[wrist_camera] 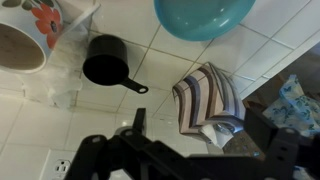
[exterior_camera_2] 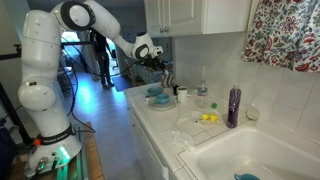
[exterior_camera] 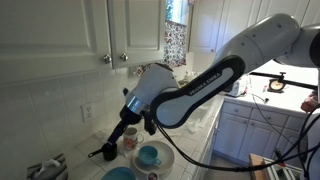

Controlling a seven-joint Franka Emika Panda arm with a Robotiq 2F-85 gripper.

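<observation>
My gripper is open, its dark fingers wide apart at the bottom of the wrist view with nothing held between them. A small black pot [wrist_camera: 106,60] with a straight handle lies beyond them on the tiled counter, apart from the fingers. A striped tissue box stands to its right. In exterior view 1 the gripper [exterior_camera: 112,135] hangs above the counter close to the black pot [exterior_camera: 105,152]; the exact gap cannot be told.
A blue bowl [wrist_camera: 203,14] and a patterned mug [wrist_camera: 28,32] stand near the pot. A blue cup [exterior_camera: 149,155] sits on a plate [exterior_camera: 180,162]. The tiled wall with an outlet [exterior_camera: 86,110] is close behind; cabinets [exterior_camera: 50,35] hang above.
</observation>
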